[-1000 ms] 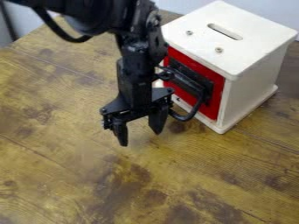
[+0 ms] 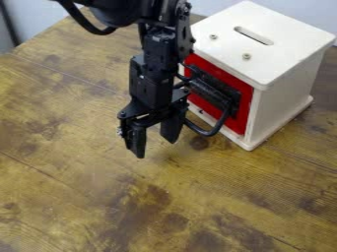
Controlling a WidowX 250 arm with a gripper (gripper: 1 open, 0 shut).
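My black gripper (image 2: pixel 154 131) hangs low over the wooden table, just left of a white wooden box (image 2: pixel 274 79). Its two fingers stand apart with nothing visible between them. The box has a red front panel (image 2: pixel 238 116) with dark fittings on it, partly hidden behind my arm, and a slot and two screws on its top.
The wooden table (image 2: pixel 79 197) is bare to the left and in the foreground. A pale wall is behind the box, and a black cable loops from the arm at the top left.
My gripper has shifted slightly up over the last second. The box stands where it was.
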